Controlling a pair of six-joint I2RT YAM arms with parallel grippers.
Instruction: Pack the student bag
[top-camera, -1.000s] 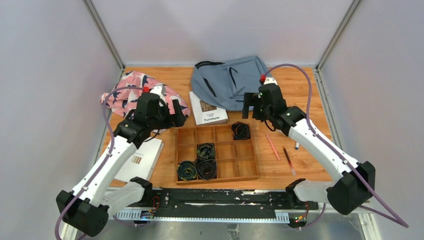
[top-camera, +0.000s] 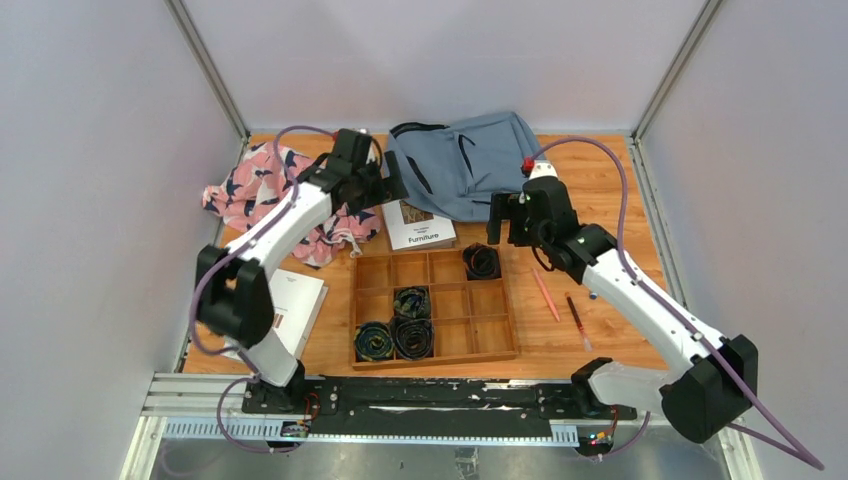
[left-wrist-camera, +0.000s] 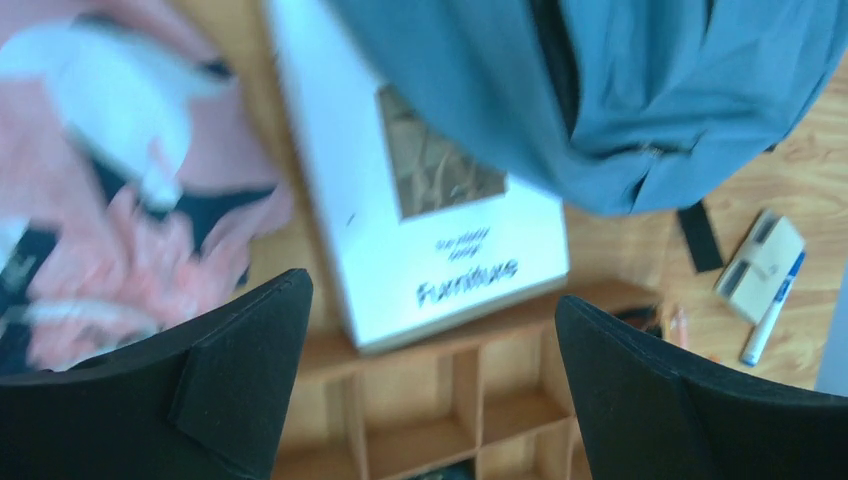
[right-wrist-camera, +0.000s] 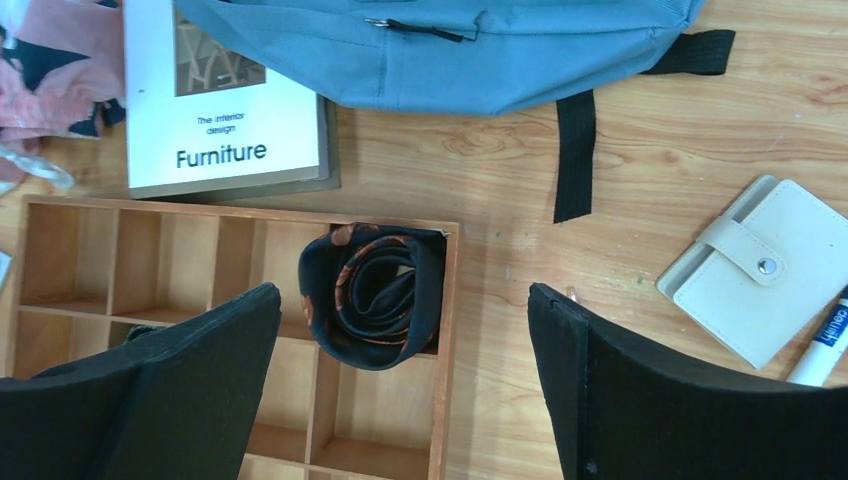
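Observation:
The blue backpack (top-camera: 460, 165) lies at the back, partly over the Furniture book (right-wrist-camera: 230, 140). My left gripper (top-camera: 390, 175) is open above the book and the backpack's left side; its wrist view is blurred. My right gripper (top-camera: 505, 215) is open over the table by the tray's back-right corner, nothing between its fingers. The wooden tray (top-camera: 460, 355) holds several rolled dark fabric items, one (right-wrist-camera: 370, 295) in the back-right compartment. A white wallet (right-wrist-camera: 755, 275), a marker (right-wrist-camera: 820, 350) and pens (top-camera: 546, 295) lie to the right.
Pink patterned fabric (top-camera: 240, 195) is heaped at the back left, and a white flat item (top-camera: 290, 315) lies at the front left. Bare table shows right of the tray and backpack. Walls enclose the table at back and sides.
My left arm has swung up toward the back, carrying the open gripper from beside the tray to over the book and backpack. The right arm has shifted only slightly.

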